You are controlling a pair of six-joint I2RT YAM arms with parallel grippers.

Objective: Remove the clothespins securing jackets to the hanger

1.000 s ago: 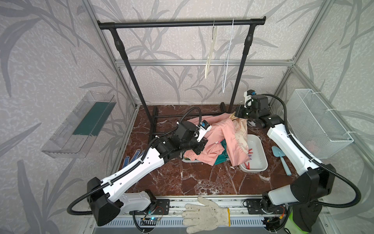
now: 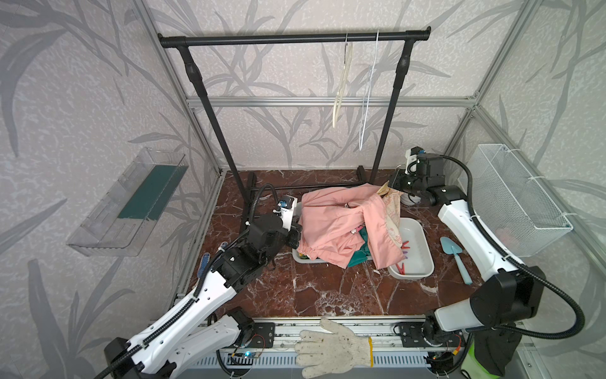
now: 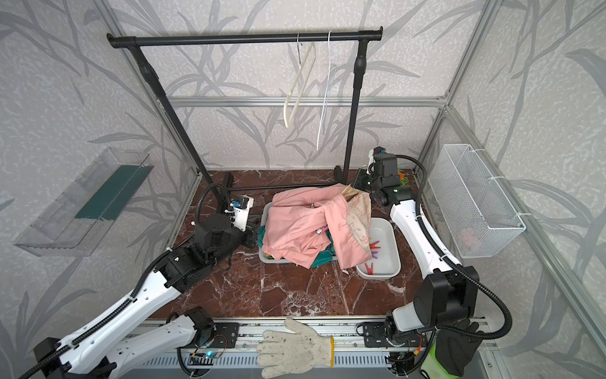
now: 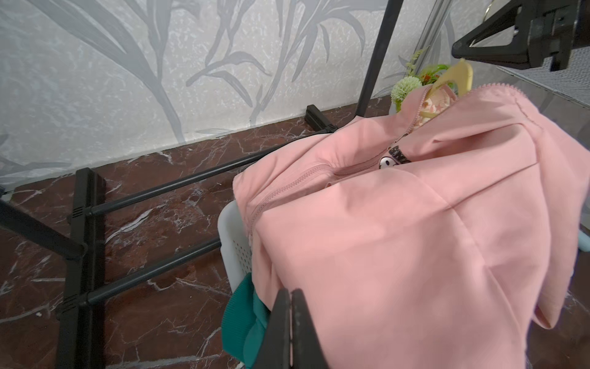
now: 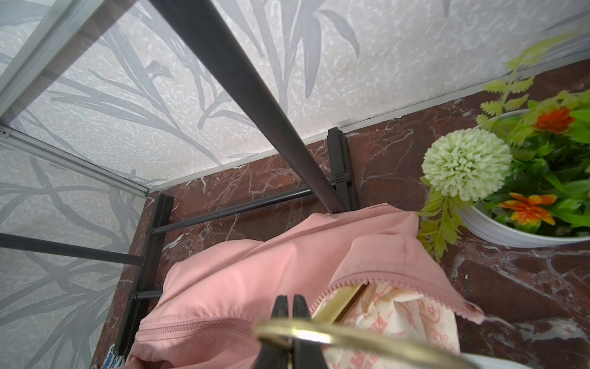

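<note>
The pink jacket lies crumpled over a light basket, its collar raised at the right. A pale hanger sits inside the collar. My right gripper is shut at the hanger's brass-coloured hook, which crosses its fingers; the hook's tip is hard to make out. On the jacket's left side, my left gripper is shut, with nothing clear between its fingers. Red clothespins and a purple one lie in the white tray. No clothespin shows on the jacket.
Two empty hangers, one cream and one white, hang from the black rack bar. A flower pot stands behind the right arm. A blue trowel lies right of the tray. The front floor is clear.
My left arm has drawn back leftwards from over the jacket, uncovering more of it. The right gripper has shifted slightly right, and the jacket's folds have changed, uncovering its printed figure more.
</note>
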